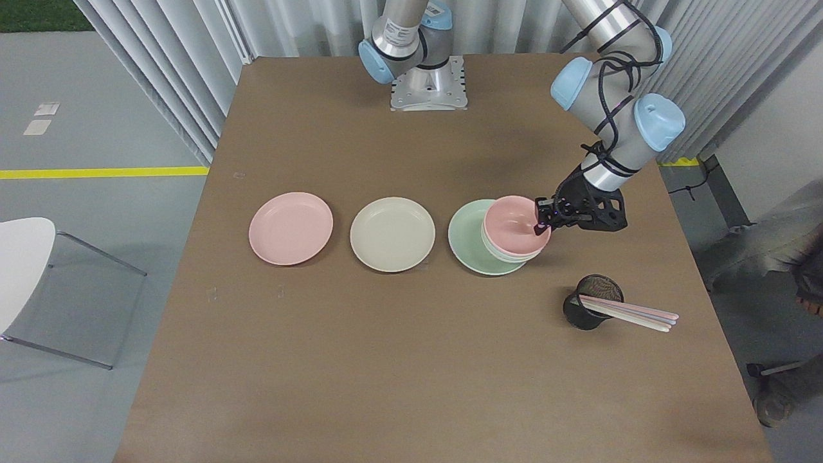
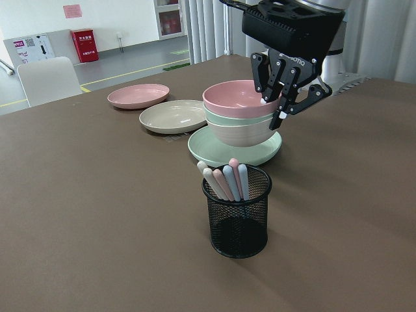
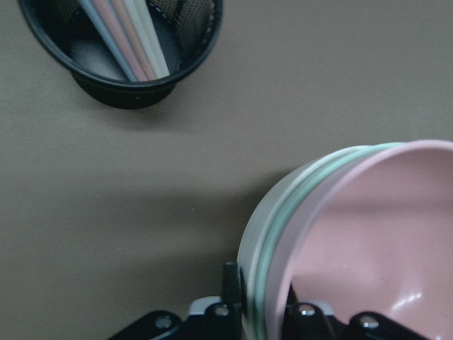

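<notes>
A stack of bowls, pink (image 1: 513,224) on top, then mint and white (image 2: 240,133), is held by my gripper, shut on the rims of all three at one side. In the left view the stack hangs just above the green plate (image 1: 470,251). The gripper (image 1: 544,220) reaches onto the stack from the right in the front view; in the wrist view the rims stand between its fingers.
A cream plate (image 1: 391,235) and a pink plate (image 1: 290,227) lie to the left. A black mesh cup (image 1: 580,316) with chopsticks (image 1: 640,314) stands in front right. The near table (image 1: 386,370) is otherwise clear.
</notes>
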